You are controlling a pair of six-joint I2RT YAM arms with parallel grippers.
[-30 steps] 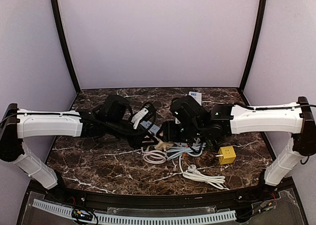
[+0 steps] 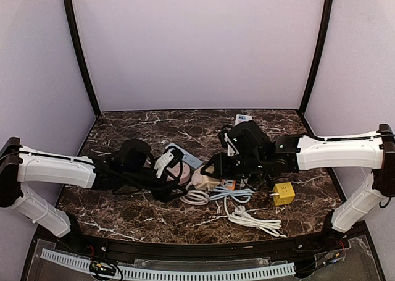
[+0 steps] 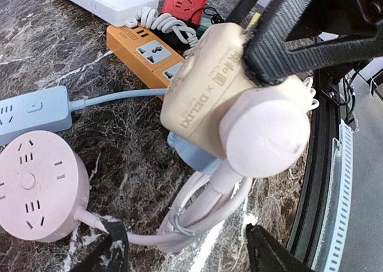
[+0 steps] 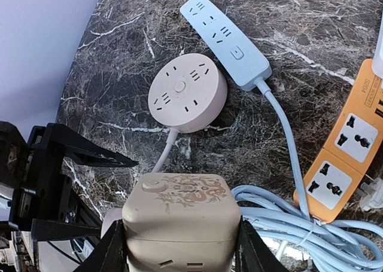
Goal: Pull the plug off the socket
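Note:
A beige block-shaped socket is held up off the table, with my right gripper shut on it. A round pink plug sits against the socket's side, its grey-pink cord hanging in a tied loop. My left gripper is open, with the cord passing through the view between its separated fingertips. The right wrist view shows one left finger apart from the plug and the other close by the plug's edge; contact is unclear. The socket hides most of the plug there.
A round pink socket, a light blue power strip and an orange strip lie behind. Blue cable coils spread below. A yellow cube stands right; the front left table is clear.
My left gripper pulled back leftward from the plug and toward the front. My right gripper shifted slightly right early on, still holding the socket.

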